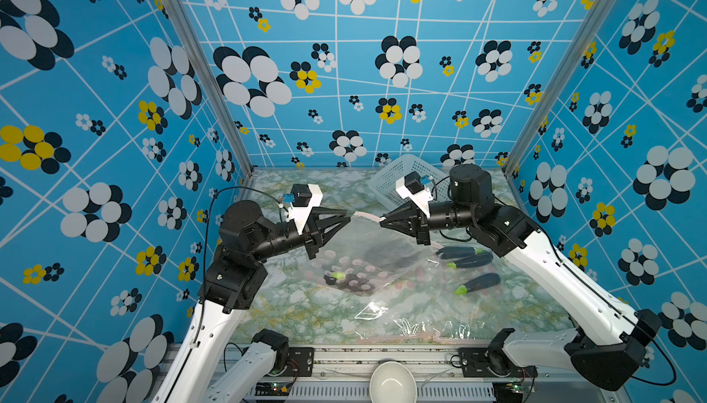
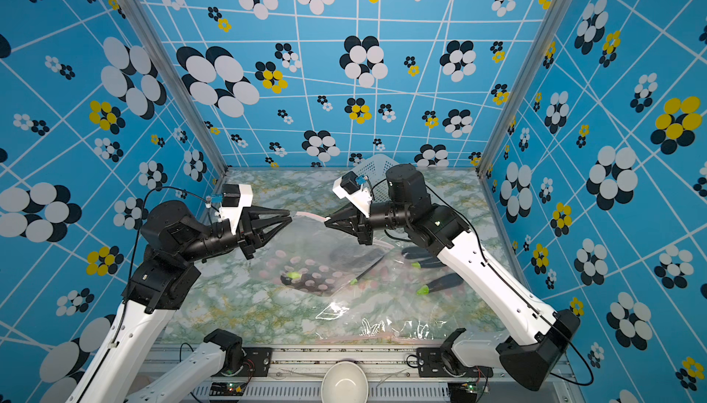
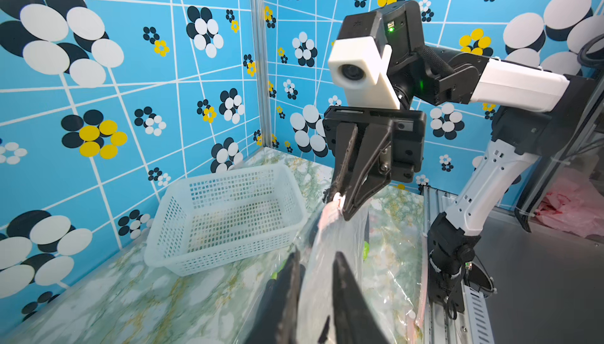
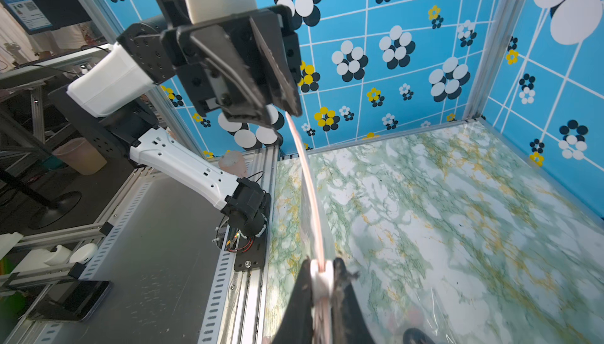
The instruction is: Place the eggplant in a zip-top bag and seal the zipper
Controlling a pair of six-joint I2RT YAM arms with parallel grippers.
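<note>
A clear zip top bag (image 1: 375,248) with a pale pink strip along its top hangs between my grippers; shapes show through it. My right gripper is shut on that strip partway along. My left gripper is part open at the strip's left end, which reaches to near its fingertips; I cannot tell if they touch it. Several dark eggplants with green stems, one of them (image 1: 478,283) nearest the front, lie on the marble surface at the right, under or beside clear plastic.
A white perforated basket (image 3: 220,212) stands at the back of the marble surface. A white bowl (image 1: 392,381) sits beyond the front rail at the middle. Patterned blue walls enclose the back and sides.
</note>
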